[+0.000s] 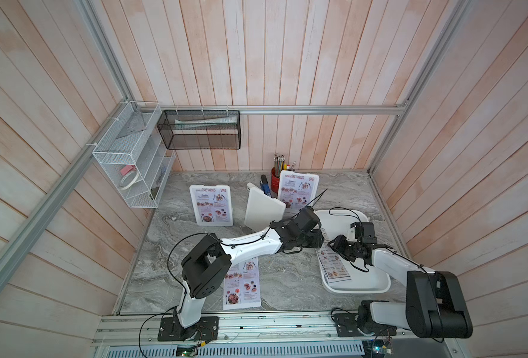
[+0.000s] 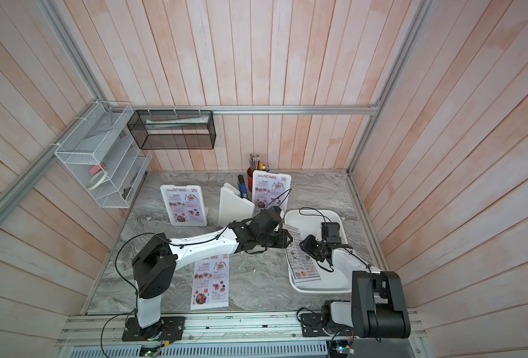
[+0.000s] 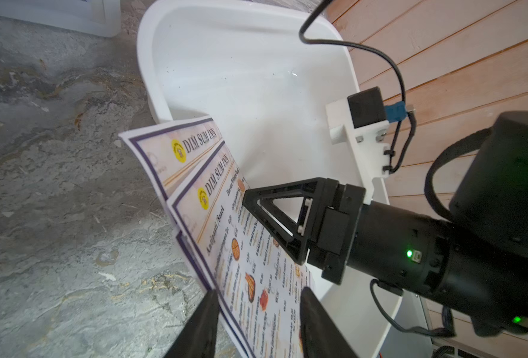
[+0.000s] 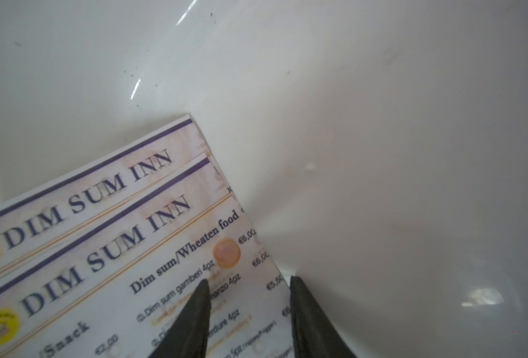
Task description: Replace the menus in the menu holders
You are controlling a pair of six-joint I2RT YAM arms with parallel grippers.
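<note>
Two overlapping Dim Sum Inn menus (image 3: 240, 220) lean over the left rim of the white tray (image 1: 376, 286). In the left wrist view, my left gripper is partly open, its fingers on either side of the menus' lower part. My right gripper is shut on the front menu by its right edge, inside the tray. Two white holders with Special Menu sheets stand behind: the left holder (image 1: 211, 205) and the back holder (image 1: 298, 189). Between them a blank white holder (image 1: 262, 208) stands turned. A loose Special Menu sheet (image 1: 243, 286) lies at the front, partly under my left arm.
A red cup of pens (image 1: 275, 180) and a dark blue object (image 1: 265, 185) stand at the back. A black wire basket (image 1: 199, 137) and white wire shelves (image 1: 134, 158) hang above. Between the loose sheet and the tray the counter is clear.
</note>
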